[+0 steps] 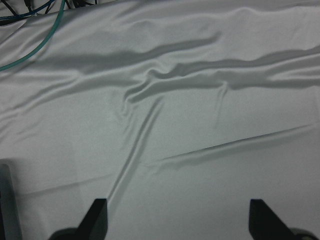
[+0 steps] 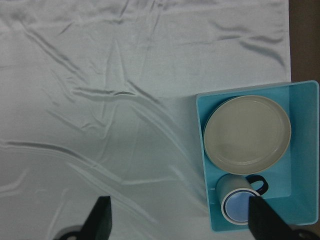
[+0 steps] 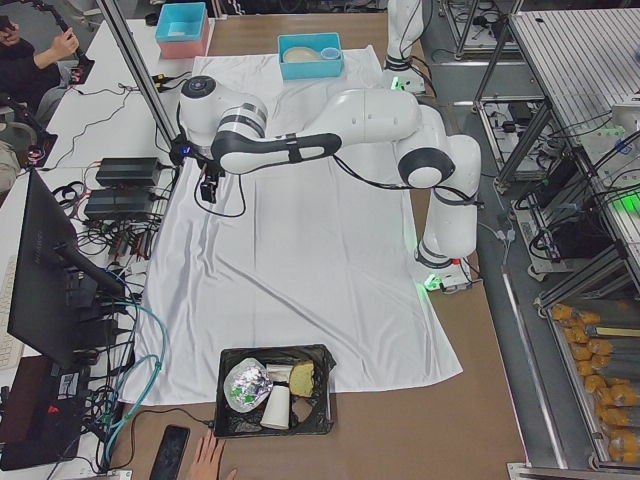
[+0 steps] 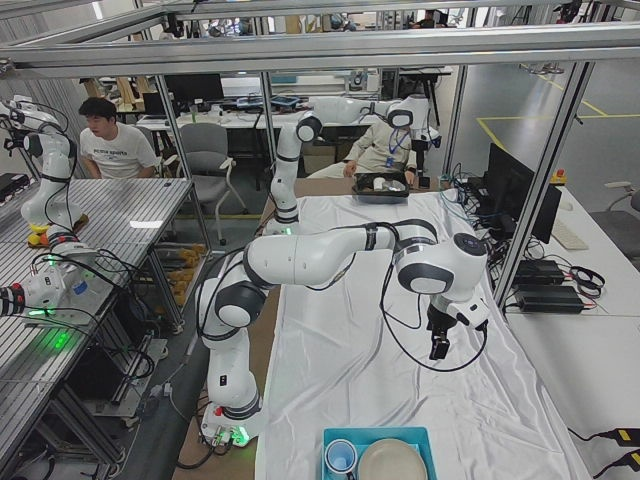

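Both grippers hover over a white cloth (image 3: 290,260) with nothing between their fingers. In the left wrist view my left gripper stands open above bare, wrinkled cloth. My right gripper is also open, beside a blue bin (image 2: 303,150) that holds a beige plate (image 2: 247,134) and a mug (image 2: 237,205) with a dark handle and a light blue inside.
A black crate (image 3: 230,420) at one end of the cloth holds a foil-covered item (image 3: 247,385), a white cylinder (image 3: 276,405) and a yellowish item (image 3: 301,380). A monitor, cables and a person's hand border the workspace. The cloth's middle is clear.
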